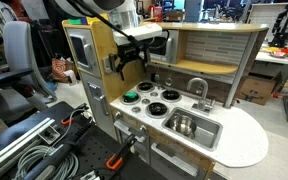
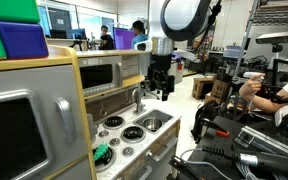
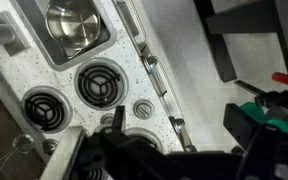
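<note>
My gripper (image 1: 137, 73) hangs in the air above the toy kitchen, its fingers apart and nothing between them. Exterior view 2 shows the gripper (image 2: 153, 88) from the side, over the counter (image 2: 119, 128). A green object (image 1: 131, 97) lies on the stove's left side, among the black burners (image 1: 157, 109); the same green object (image 2: 102, 155) appears near the front in exterior view 2. A metal pot (image 3: 74, 22) sits in the sink (image 3: 52, 52). Looking down, the gripper spans the counter's front edge, and the green object on the stove cannot be made out.
A faucet (image 1: 202, 90) rises behind the sink. The shelf (image 1: 209, 67) and microwave (image 1: 154, 47) stand at the back, with a tall cabinet (image 2: 69, 110) at the side. Cables (image 1: 34, 160) and an orange clamp (image 1: 114, 162) lie in front. The white round counter (image 1: 242, 140) is bare.
</note>
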